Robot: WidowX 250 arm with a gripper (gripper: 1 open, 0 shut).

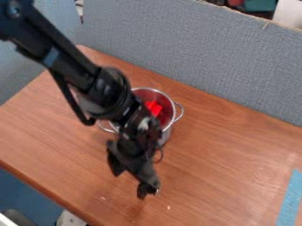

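A steel pot [168, 109] with side handles stands on the wooden table, mostly hidden behind the black robot arm. A red object [154, 109] is visible inside it. My gripper [132, 177] hangs low over the table in front of the pot, fingers apart and open; nothing shows between them.
The wooden table [230, 154] is clear to the right and far left. A grey padded wall [213, 62] runs along the back. A blue tape strip [290, 196] lies at the right edge.
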